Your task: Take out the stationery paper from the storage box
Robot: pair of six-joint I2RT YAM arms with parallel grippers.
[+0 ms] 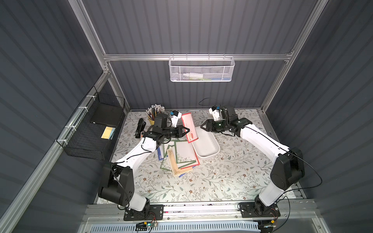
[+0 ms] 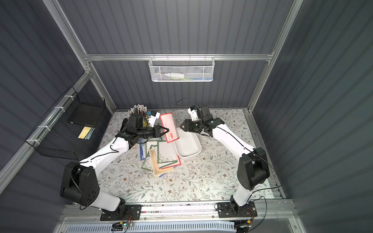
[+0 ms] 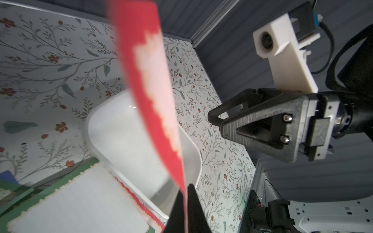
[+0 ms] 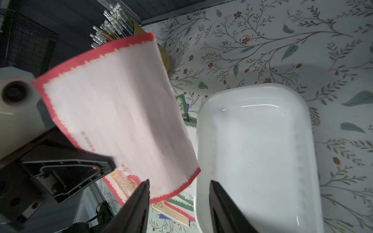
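A red-bordered sheet of stationery paper hangs in the air from my left gripper, which is shut on it. My right gripper faces it from the right, above the white storage box, its fingers apart with nothing between them. The box's interior shows empty in the right wrist view. More bordered sheets lie in an overlapping pile on the table left of the box.
A pencil cup and a black object stand at the back left. A black wire basket is on the left wall and a white mesh basket on the back wall. The table's front and right side are mostly clear.
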